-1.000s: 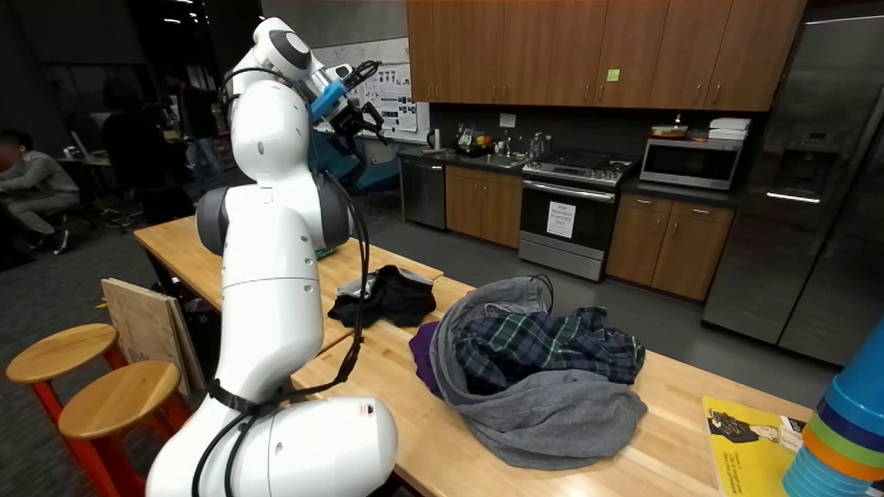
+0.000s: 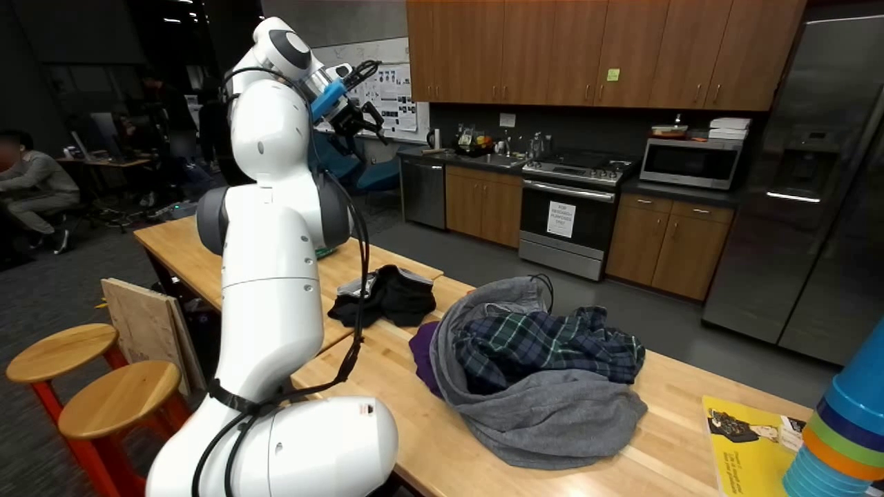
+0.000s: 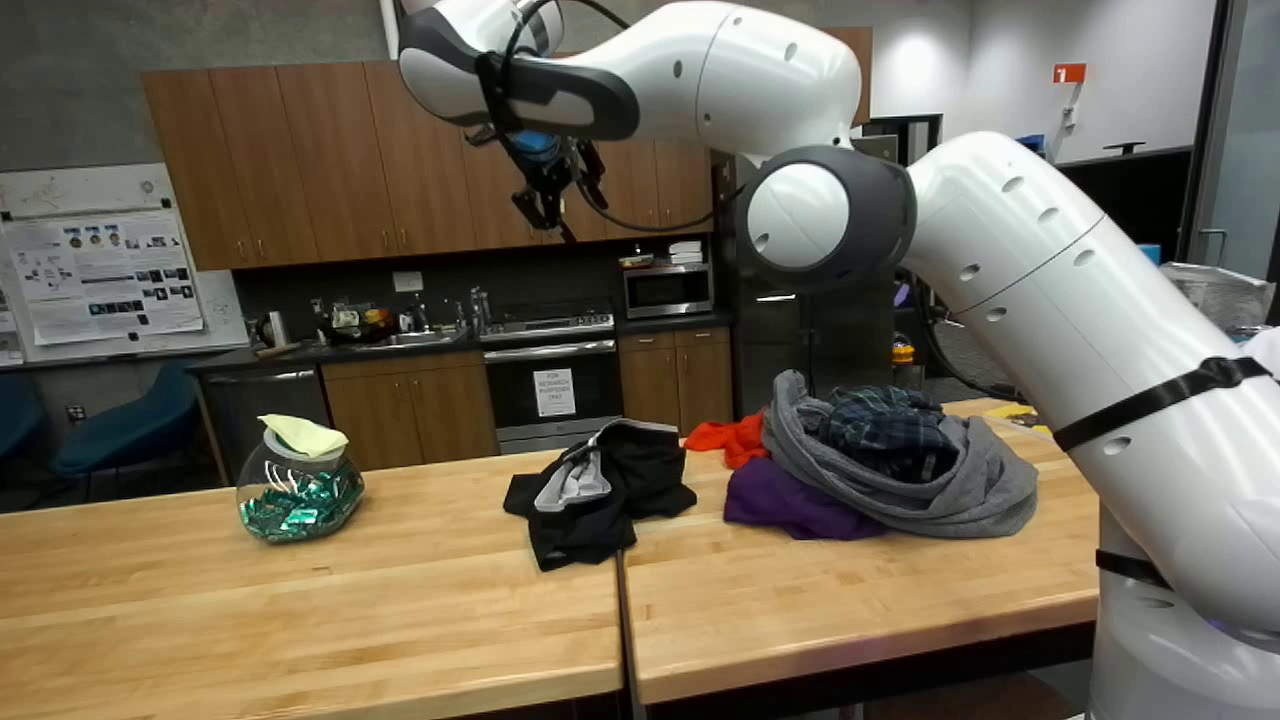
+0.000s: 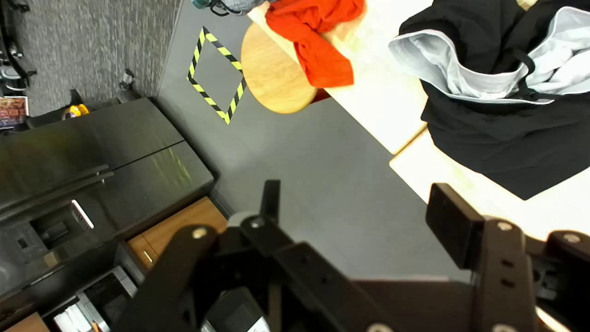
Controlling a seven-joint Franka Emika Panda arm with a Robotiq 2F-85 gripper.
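Note:
My gripper is open and empty, its two dark fingers wide apart over grey floor in the wrist view. In exterior view 2 the gripper [image 3: 552, 216] hangs high above the tables. Below and to its right lies a crumpled black garment [image 3: 648, 474] with a pale grey lining, across the seam between two tables. A grey cloth [image 2: 539, 422] is heaped on the table with a dark green plaid cloth [image 2: 547, 344] in its fold. A purple cloth [image 3: 786, 498] sticks out from under it, and a red cloth [image 3: 726, 438] lies behind.
A glass bowl [image 3: 300, 492] with green wrapped pieces stands on the left table. A yellow magazine [image 2: 750, 447] and a blue striped stack [image 2: 845, 422] are at the other end. Much of the left wooden table [image 3: 396, 588] is bare.
The arm, gripper and cloths look the same as one second ago. Only a person in the dark background at the left has shifted.

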